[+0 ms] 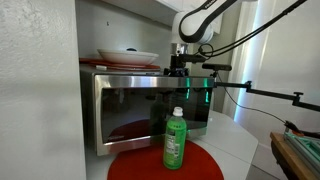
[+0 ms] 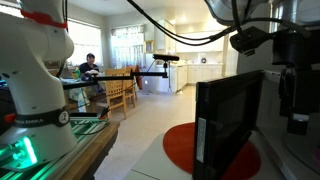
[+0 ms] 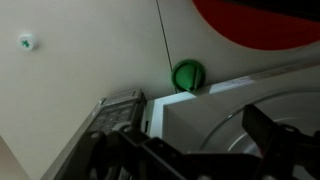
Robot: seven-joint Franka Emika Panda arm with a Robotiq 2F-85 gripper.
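A green bottle [image 1: 175, 138] stands upright on a round red mat [image 1: 126, 165] in front of the steel and dark-glass microwave [image 1: 132, 108]. From above, in the wrist view, the bottle [image 3: 188, 75] shows as a green disc. My gripper [image 1: 178, 70] is by the top edge of the microwave, towards its right end, its tips partly hidden there. In the second exterior view the gripper [image 2: 297, 124] points down at the right, past a dark upright panel [image 2: 222, 120]. Two dark fingers [image 3: 125, 150] stand apart along the bottom of the wrist view, nothing visible between them.
A white bowl [image 1: 128, 57] rests on top of the microwave. At the right is a wooden table edge [image 1: 292, 155]. A clear round plate [image 3: 235, 125] lies in a pale recess in the wrist view. White counter [image 1: 232, 148] right of the mat is clear.
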